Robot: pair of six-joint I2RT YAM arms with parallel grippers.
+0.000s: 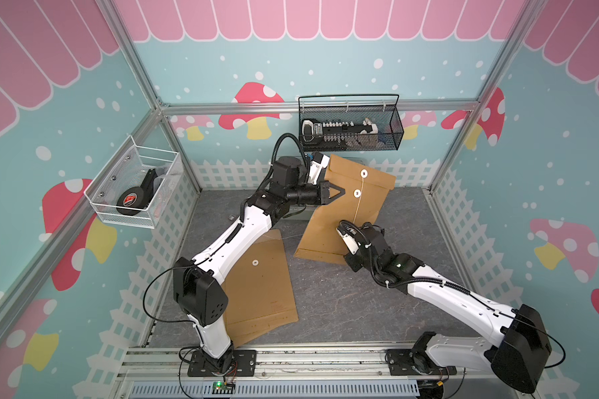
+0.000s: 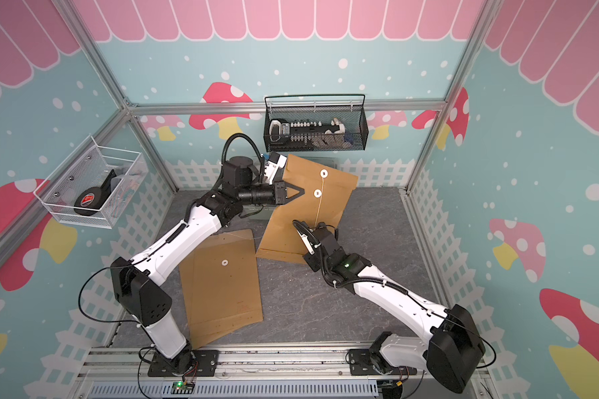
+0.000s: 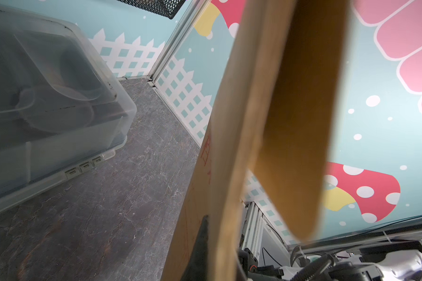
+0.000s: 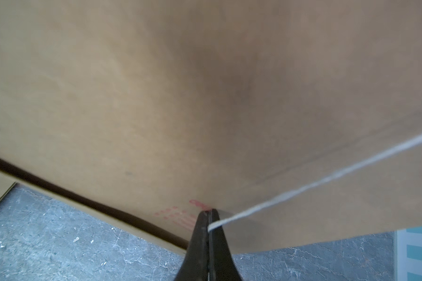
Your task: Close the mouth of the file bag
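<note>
The brown file bag (image 1: 332, 226) is raised at an angle, with two white buttons (image 1: 356, 193) near its top and a string running down from them. My left gripper (image 1: 332, 193) is at the bag's upper left, shut on it; its wrist view shows the bag's edge (image 3: 239, 140) and flap close up. My right gripper is shut on the white string (image 4: 314, 185), low in front of the bag.
A second brown bag (image 1: 259, 292) lies flat at the left. A translucent box (image 3: 56, 117) stands behind the raised bag. Wire baskets (image 1: 350, 123) hang on the walls. The table's right part is clear.
</note>
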